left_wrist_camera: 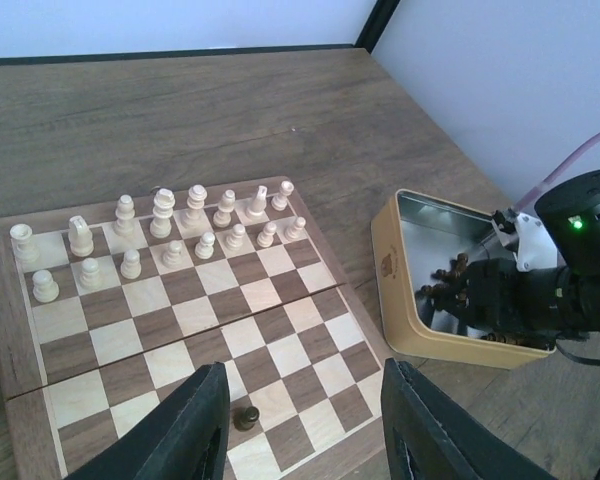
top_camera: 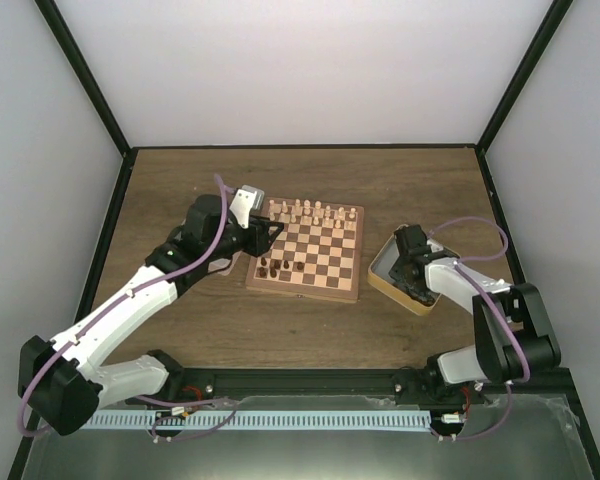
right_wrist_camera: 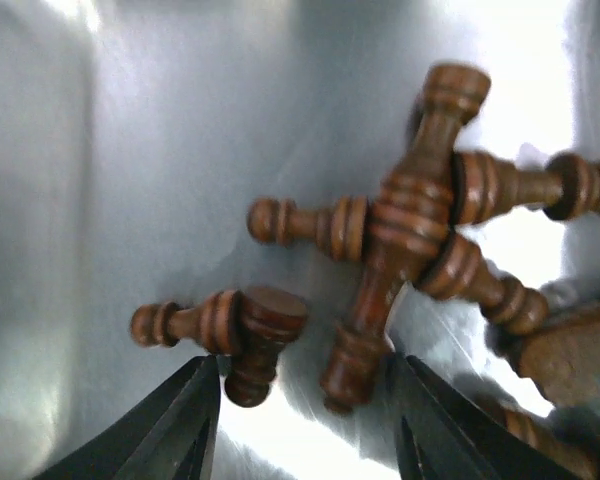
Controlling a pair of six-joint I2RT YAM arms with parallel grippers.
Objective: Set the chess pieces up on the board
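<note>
The chess board (top_camera: 330, 281) carries white pieces (left_wrist_camera: 125, 215) upright along its far rows and several dark pieces (top_camera: 286, 265) near its left front. My left gripper is raised over the board, fingers apart, nothing visible between them. My right gripper is down inside the box (top_camera: 400, 300) at the right, fingers apart around dark wooden pieces lying jumbled on the metal-looking floor; a short piece (right_wrist_camera: 255, 365) and a longer one (right_wrist_camera: 355, 360) lie near its fingertips.
A second container (top_camera: 223, 264) sits left of the board, mostly hidden by my left arm. The table (top_camera: 310, 170) is clear behind the board and in front of it.
</note>
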